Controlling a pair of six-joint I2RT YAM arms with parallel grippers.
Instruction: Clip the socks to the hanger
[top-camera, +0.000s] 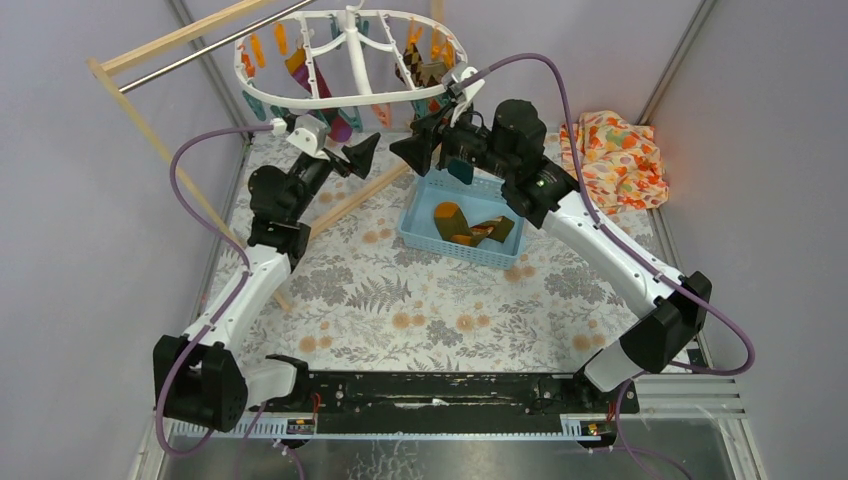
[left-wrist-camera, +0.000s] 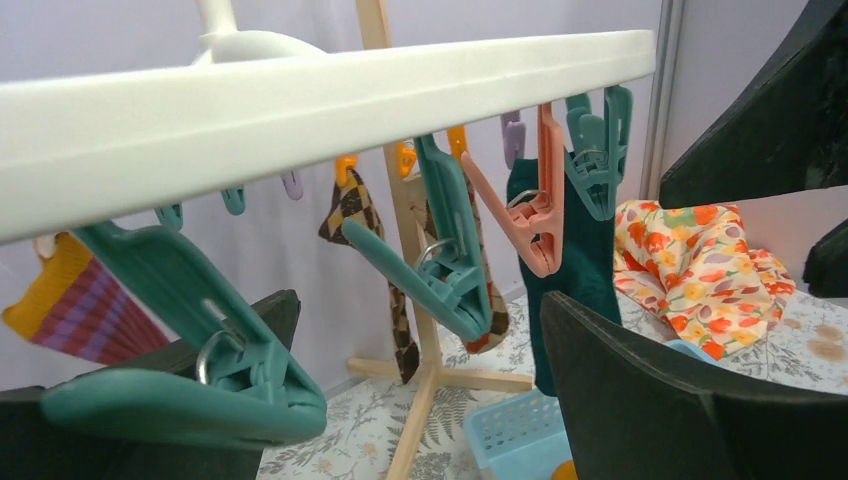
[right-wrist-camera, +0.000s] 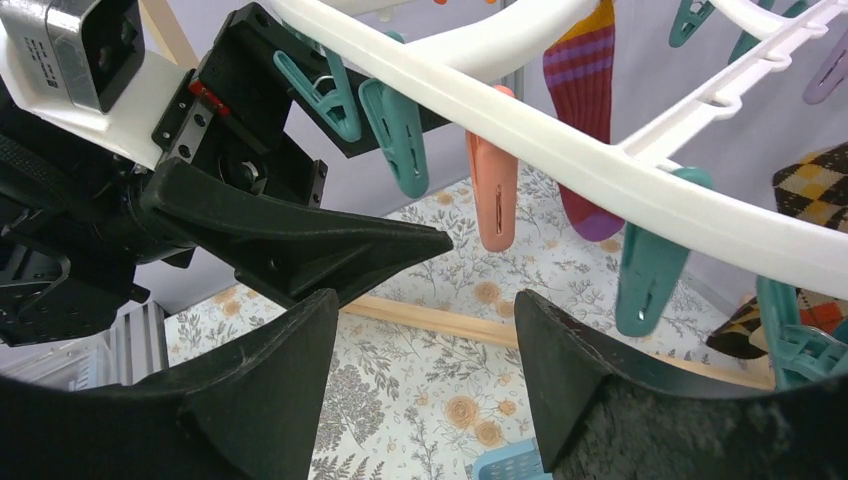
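A white round clip hanger (top-camera: 365, 100) hangs at the top, with socks clipped round it: a striped purple sock (right-wrist-camera: 580, 75), checked socks and a dark teal sock (left-wrist-camera: 530, 300). Teal and pink clips (right-wrist-camera: 492, 165) hang from its near rim. My left gripper (top-camera: 362, 150) and right gripper (top-camera: 421, 150) are both open just below that rim, facing each other a little apart, with nothing held. In the left wrist view, empty teal clips (left-wrist-camera: 450, 290) hang before the left fingers.
A blue basket (top-camera: 420, 228) on the floral table holds olive and orange socks (top-camera: 455, 225). A flowered cloth (top-camera: 615, 160) lies at the back right. A wooden stand (top-camera: 140, 130) is at left. The front table is clear.
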